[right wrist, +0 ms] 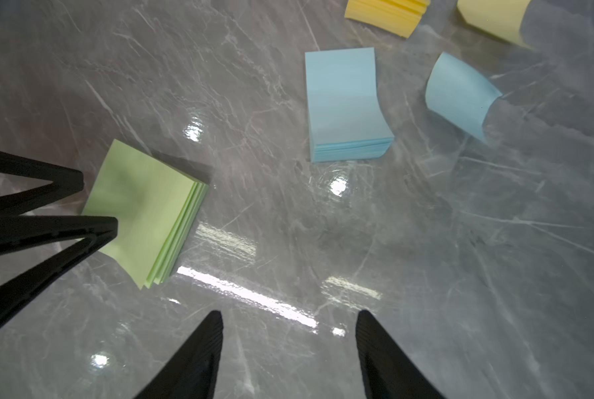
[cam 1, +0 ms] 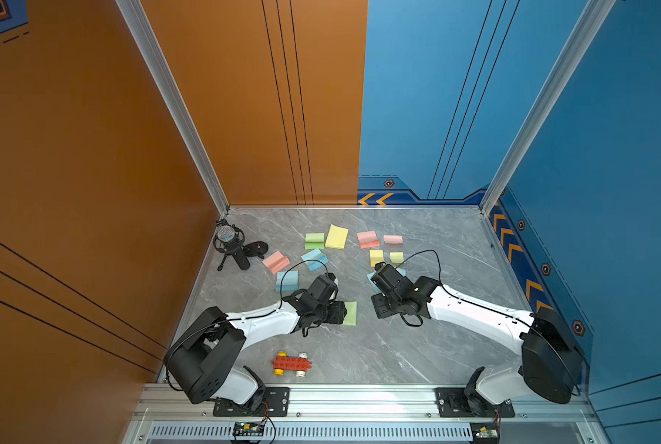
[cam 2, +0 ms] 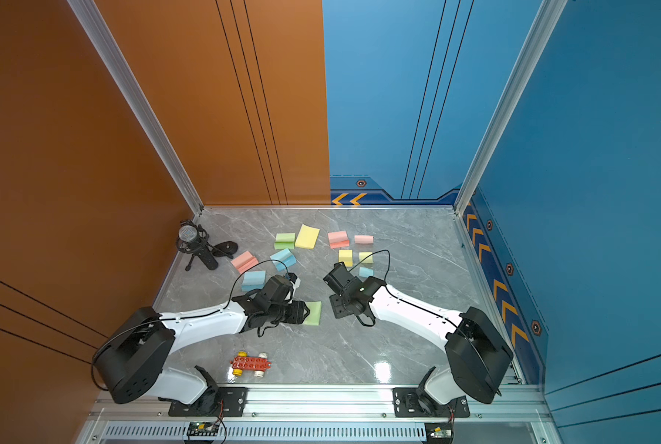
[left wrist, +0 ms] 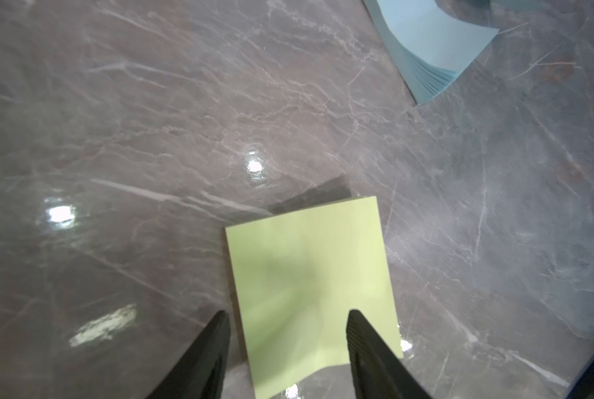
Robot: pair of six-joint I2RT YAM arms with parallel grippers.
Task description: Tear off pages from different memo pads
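Note:
A light green memo pad lies on the table near the middle, its loose sheets fanned along one side in the right wrist view. My left gripper is over its near part. One fingertip (left wrist: 355,322) overlaps the pad, the other (left wrist: 220,326) is just outside its edge; whether they grip it cannot be told. To the right, my right gripper stands part open over bare table, nothing between its fingers. Beyond it are a blue pad (right wrist: 346,99) and a loose curled blue page (right wrist: 459,93).
Yellow pad (cam 1: 377,257) and yellow page (cam 1: 396,257) lie farther back. Behind them are pink, green and blue pads and a yellow sheet (cam 1: 337,236). A red toy (cam 1: 291,363) sits at the front left, a black stand (cam 1: 230,244) at the back left. The front right is clear.

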